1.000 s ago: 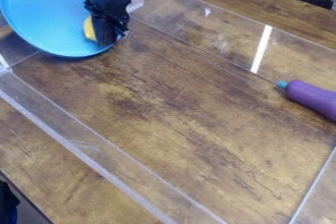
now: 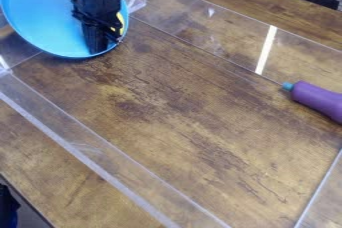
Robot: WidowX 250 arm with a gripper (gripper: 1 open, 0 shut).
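Observation:
A blue plate (image 2: pixel 43 22) lies at the upper left, partly cut off by the frame. The black gripper (image 2: pixel 99 34) is low over its right side, hiding much of that area. Behind the gripper, at the plate's right, a small bit of a yellow object (image 2: pixel 119 24) shows. The fingers are dark and small in the view; I see nothing clearly between them.
A purple eggplant-like object (image 2: pixel 317 100) lies at the right edge. Clear strips border the wooden table (image 2: pixel 174 132), whose middle is free. A dark object sits at the bottom left corner.
The gripper has moved left across the plate from its right edge. The yellow object, seen left of the gripper earlier, now shows only at its right.

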